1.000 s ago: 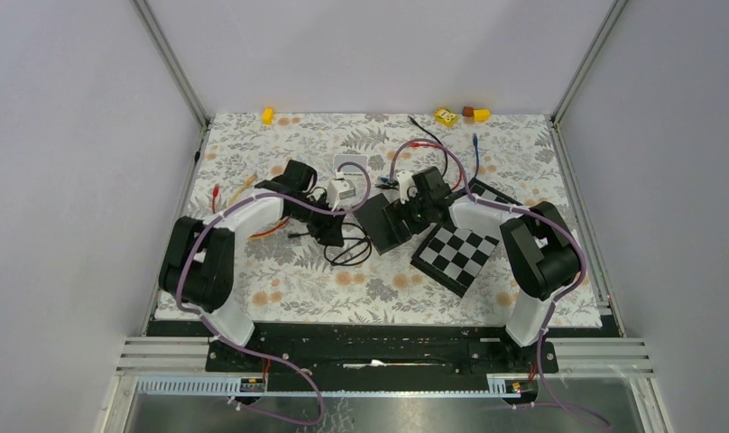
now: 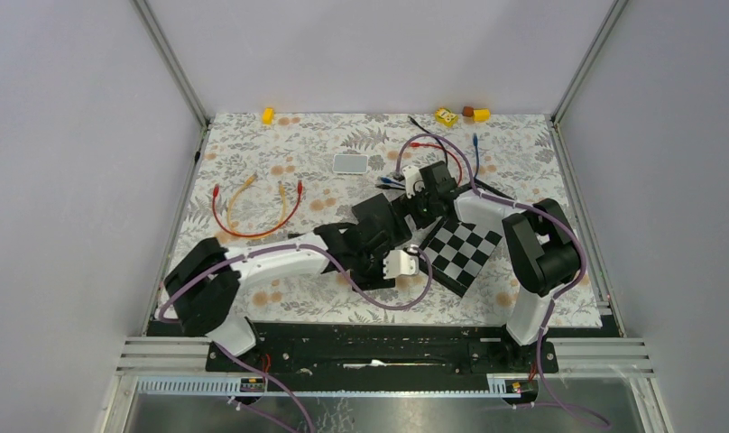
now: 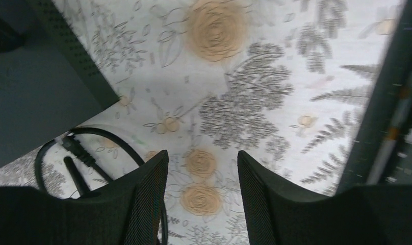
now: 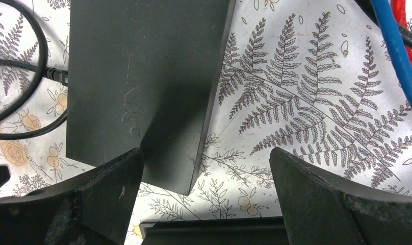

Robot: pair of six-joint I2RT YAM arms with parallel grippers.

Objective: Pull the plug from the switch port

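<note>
The dark switch box [image 4: 143,76] lies on the patterned mat, a black cable [image 4: 25,127] at its left side; a plug is partly visible against that side in the right wrist view. My right gripper stands open over the box's near edge, nothing between its fingers. My left gripper is open over bare mat just left of the checkerboard, with the box [image 3: 46,92] and looped black cable [image 3: 112,138] to its upper and lower left.
A checkerboard [image 2: 460,257] lies at the right of the mat. Red, yellow and blue cables [image 2: 258,231] lie around, and a white rectangle [image 2: 350,163] and small yellow pieces [image 2: 447,116] sit farther back.
My left arm has swung right and toward the front edge, away from the middle-left of the mat. My right arm has shifted slightly toward the back.
</note>
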